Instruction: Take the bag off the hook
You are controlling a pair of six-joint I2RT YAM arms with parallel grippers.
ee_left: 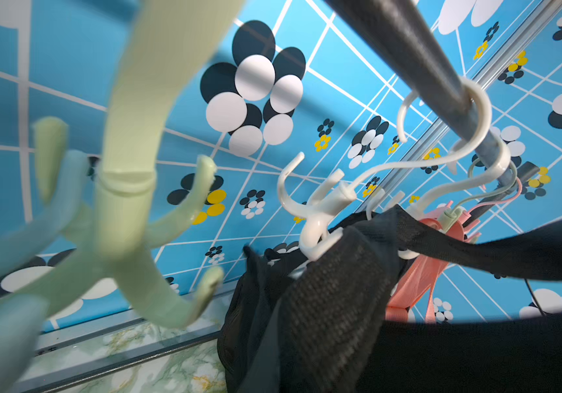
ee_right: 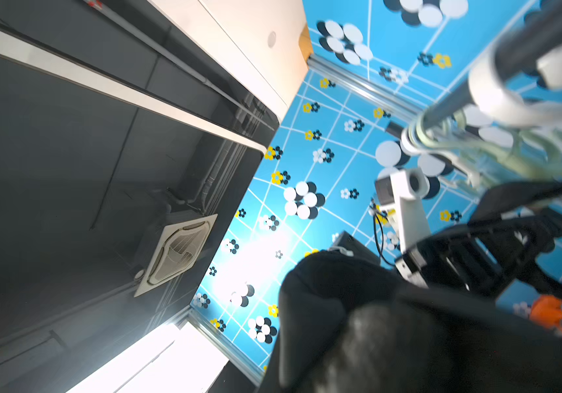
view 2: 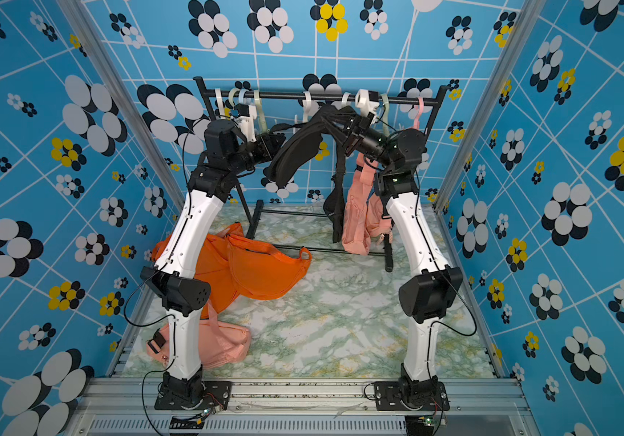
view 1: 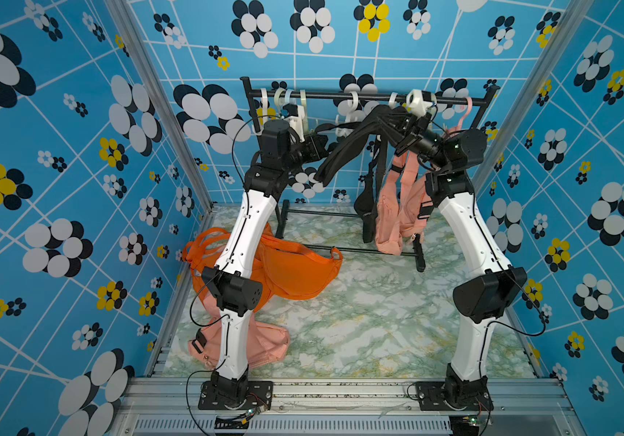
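Note:
A black bag (view 1: 348, 152) is raised just under the rail, its strap crossing a white hook (ee_left: 320, 216) in the left wrist view; whether it is clear of the hook I cannot tell. My right gripper (view 1: 402, 130) is shut on the black bag, high at the rail's right half. My left gripper (view 1: 315, 145) is at the bag's left side, shut; what lies between its fingers is hidden. Another black strap bag (view 1: 366, 218) hangs behind.
Pink bags (view 1: 399, 225) hang at right from the rail (view 1: 326, 94). An orange bag (view 1: 290, 276) and a pink bag (view 1: 253, 341) lie on the floor at left. The floor's middle right is clear.

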